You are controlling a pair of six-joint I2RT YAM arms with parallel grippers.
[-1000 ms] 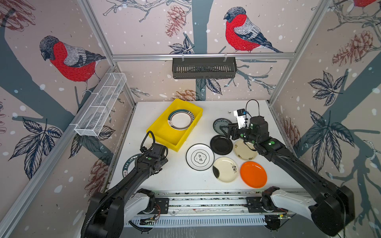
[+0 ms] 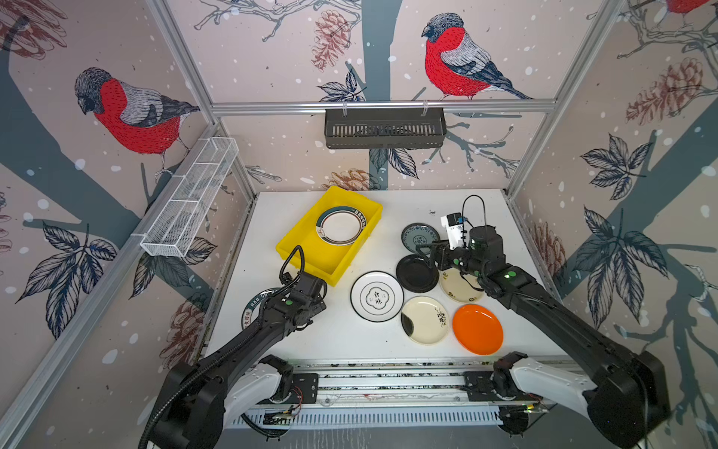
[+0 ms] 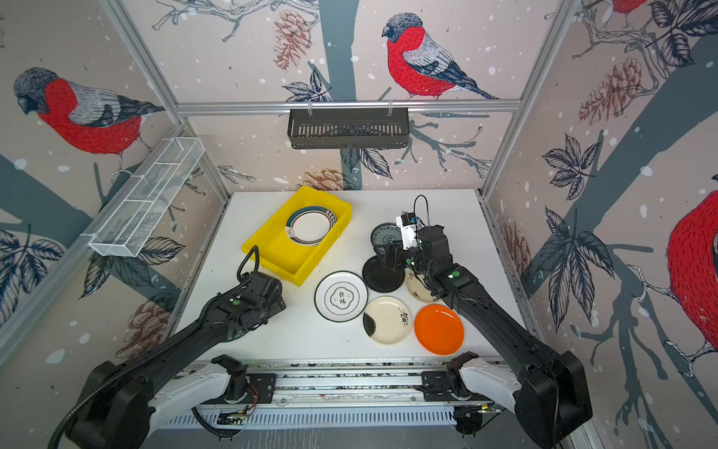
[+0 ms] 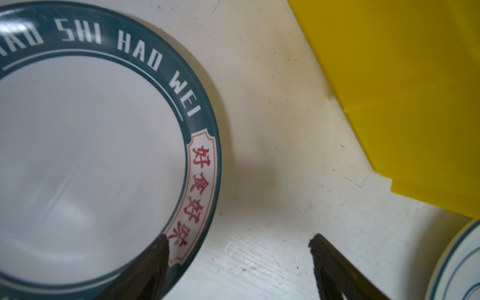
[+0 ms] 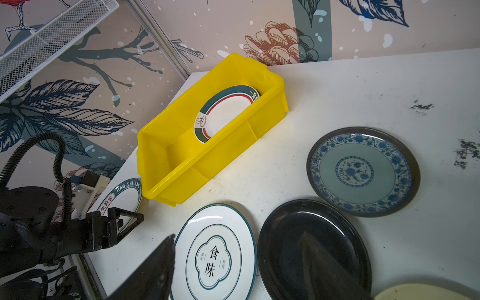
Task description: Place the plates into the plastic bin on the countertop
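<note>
One plate with a banded rim point(image 2: 340, 224) lies inside the yellow bin point(image 2: 306, 250). A HAO SHI HAO WEI plate point(image 4: 90, 150) sits on the counter left of the bin, under my open left gripper, whose fingers hold nothing. My open right gripper hangs empty over the right-side plates: a white plate point(image 5: 212, 265), a black plate point(image 5: 315, 245), a blue-patterned plate point(image 5: 362, 170), two cream plates point(image 2: 426, 318) point(image 2: 457, 290) and an orange plate point(image 2: 477, 329).
A white wire shelf point(image 2: 187, 194) hangs on the left wall and a dark basket point(image 2: 385, 131) on the back rail. The counter point(image 5: 350, 90) is bare at the back right.
The left arm has shifted slightly to the right over the plate beside the bin. The right wrist has moved slightly. The plates lie as before, except the one under my left gripper, which has slid right.
</note>
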